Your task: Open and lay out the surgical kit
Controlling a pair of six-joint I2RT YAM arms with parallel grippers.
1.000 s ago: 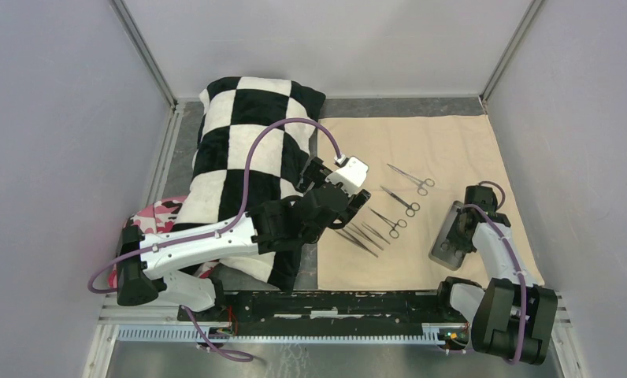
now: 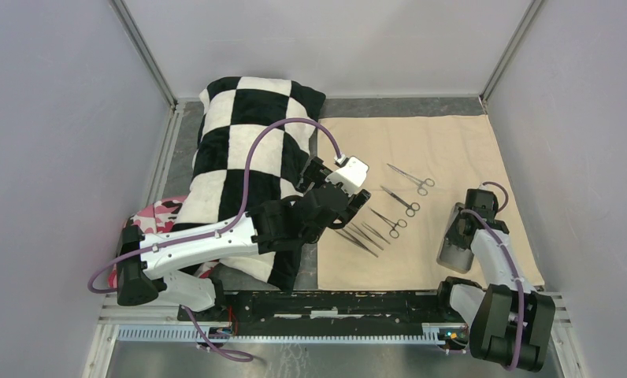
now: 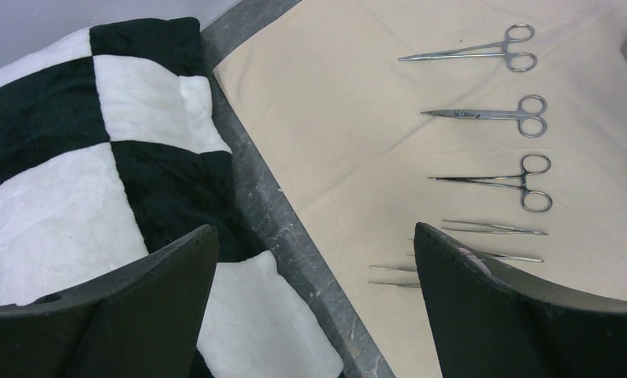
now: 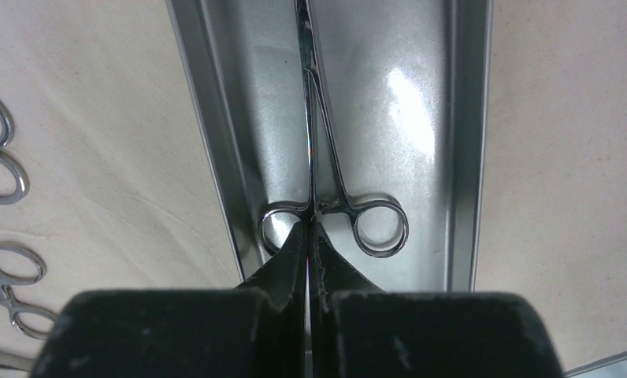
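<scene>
A beige cloth (image 2: pixel 389 142) carries a row of laid-out instruments: scissors (image 3: pixel 484 113), ring-handled clamps (image 3: pixel 491 180) and several forceps (image 3: pixel 491 231). At its right stands a metal tray (image 4: pixel 468 142) holding a long ring-handled instrument (image 4: pixel 334 150). My right gripper is shut, its tips at the instrument's handles; whether any of it is between them cannot be told. My left gripper hangs open above the left part of the cloth, nothing between its fingers.
A checkered black-and-white cushion (image 2: pixel 247 142) lies left of the cloth, with a pink camouflage fabric (image 2: pixel 153 216) beside it. Walls enclose the area. The cloth's back and front parts are largely clear.
The right gripper's tips have shifted slightly toward the back, and the tray toward the right in the top view. The left arm has not moved.
</scene>
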